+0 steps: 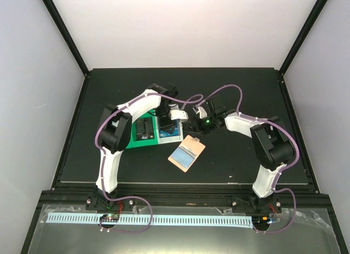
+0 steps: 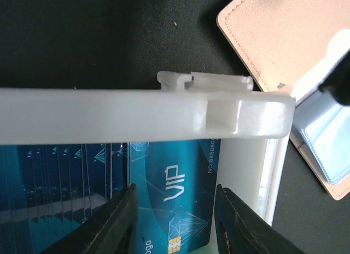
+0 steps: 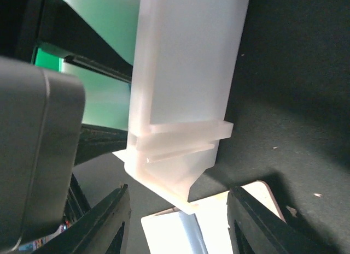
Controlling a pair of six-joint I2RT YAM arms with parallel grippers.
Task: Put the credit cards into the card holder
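My left gripper is open over blue credit cards (image 2: 152, 177) in the white compartment (image 2: 250, 169) of a box; its fingers flank the card printed "VIP". My right gripper is open beside that compartment's outer wall (image 3: 191, 57), with nothing visible between its fingers. Black fingers of the left gripper reach into the box in the right wrist view. The tan card holder (image 1: 196, 153), with clear sleeves, lies on the table in front of the box, to its right.
The green part (image 1: 134, 142) of the box, with black contents, sits left of the white compartment. The black table (image 1: 235, 161) is clear around the holder. Both arms crowd the middle over the box.
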